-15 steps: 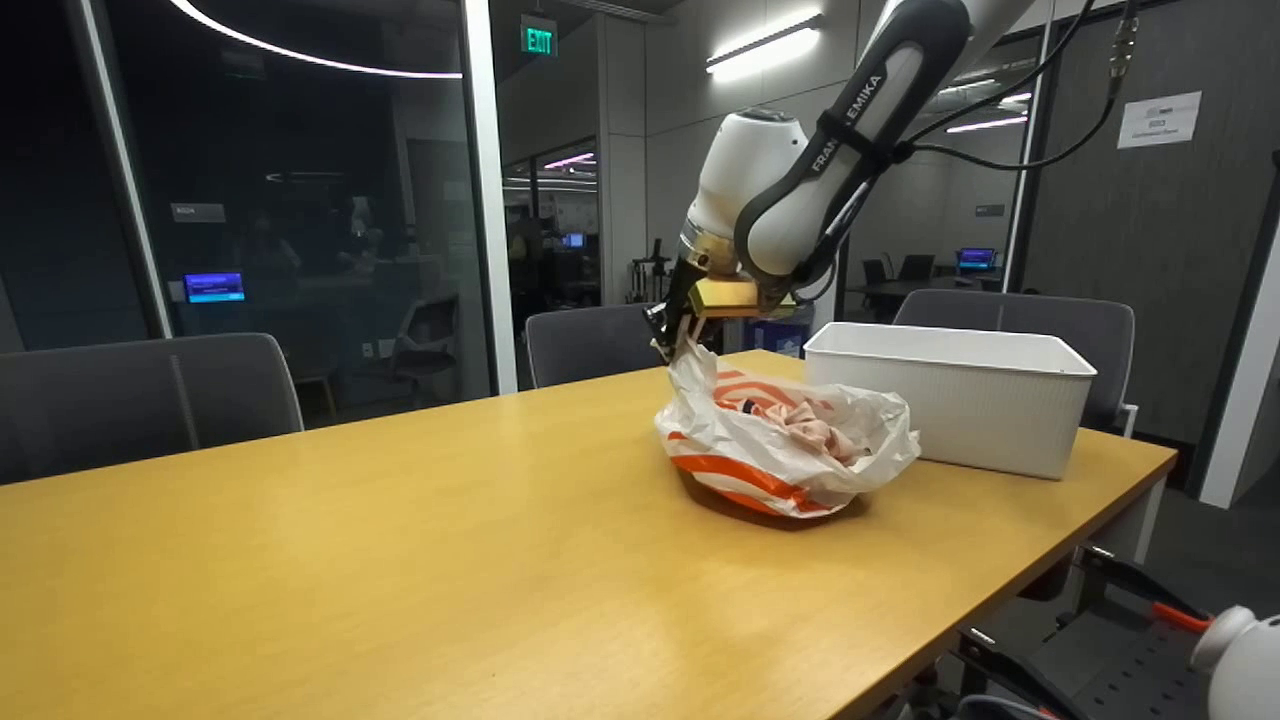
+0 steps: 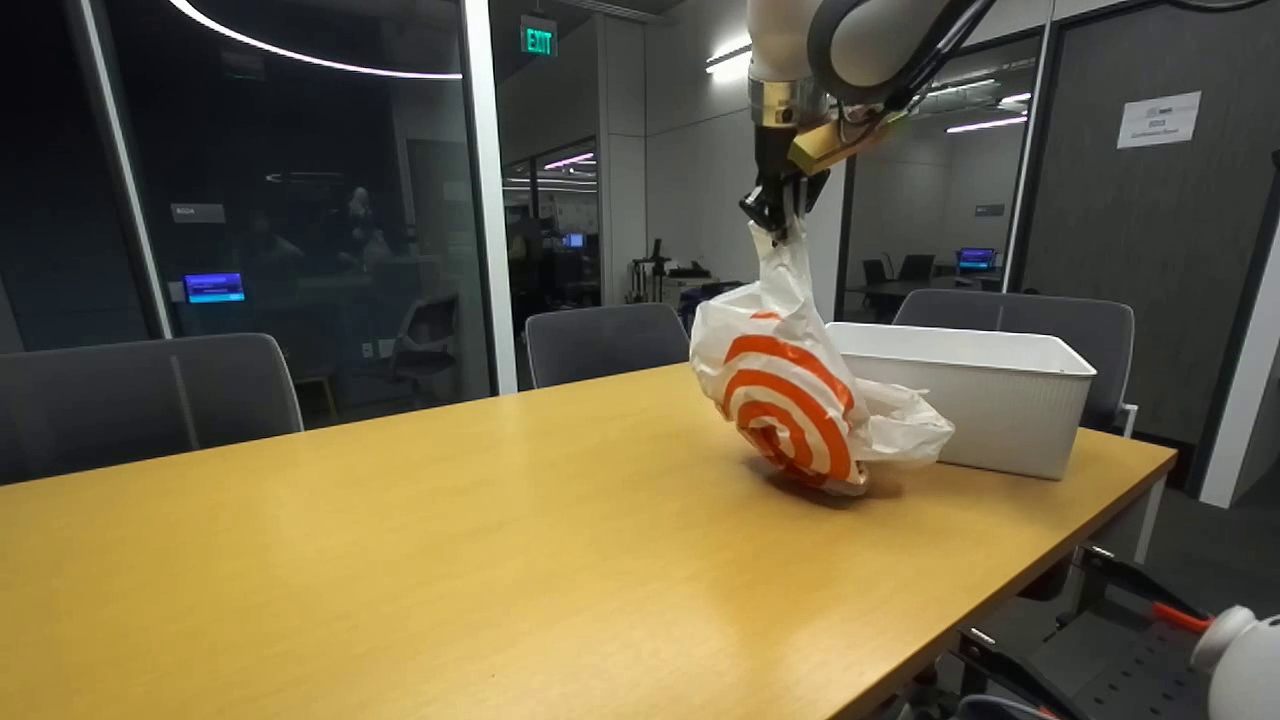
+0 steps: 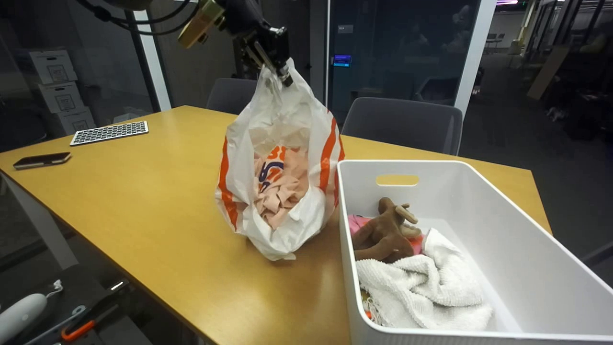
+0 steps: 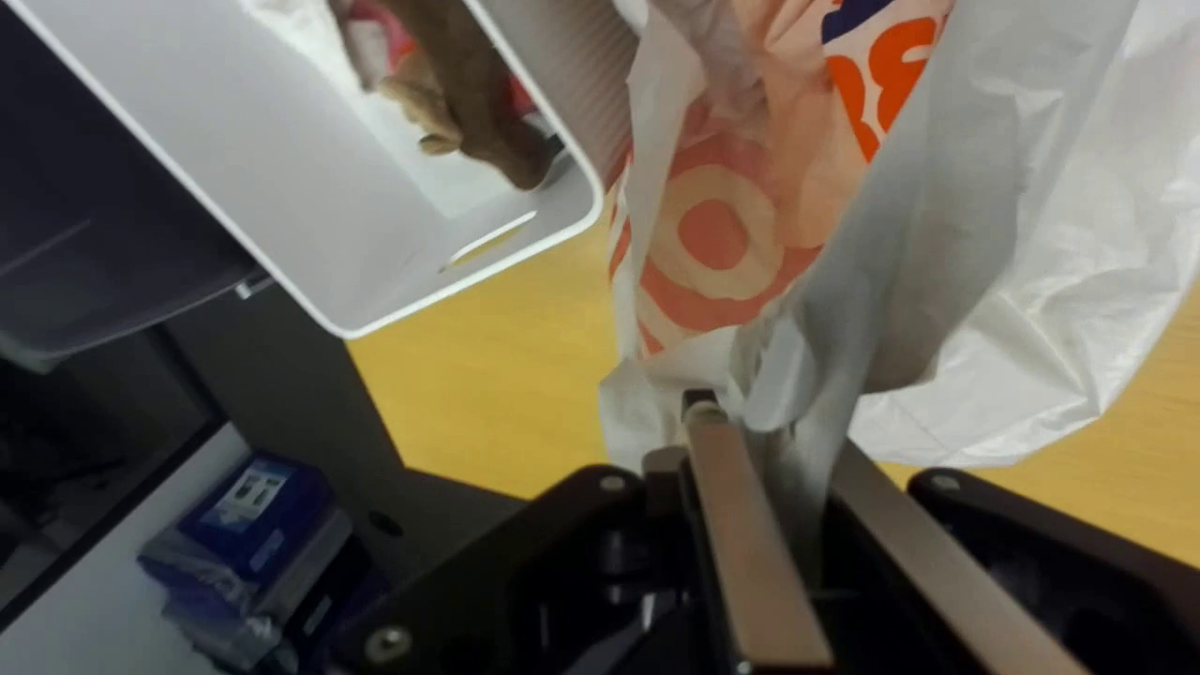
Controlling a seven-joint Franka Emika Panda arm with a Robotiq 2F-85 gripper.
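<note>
A white plastic bag (image 2: 780,384) with orange rings hangs stretched upward beside the bin, its upper edge pinched in my shut gripper (image 2: 786,222). Through its open mouth in exterior view 2, a crumpled pale pink cloth (image 3: 281,198) shows inside the bag (image 3: 232,172). The wrist view has the thin plastic of the bag (image 4: 1046,326) running between the fingers. Whether the bag's underside still touches the table is hard to tell.
The white bin (image 3: 459,178) holds a brown plush toy (image 3: 385,233) and a white towel (image 3: 431,281). A keyboard (image 3: 109,132) and a phone (image 3: 42,160) lie at the table's far side in exterior view 2. Much of the table (image 2: 420,552) is bare.
My gripper has risen and moved right in exterior view 1, pulling the bag's edge up with it. The bag has gone from squat and spread to tall and tilted, nearer the bin.
</note>
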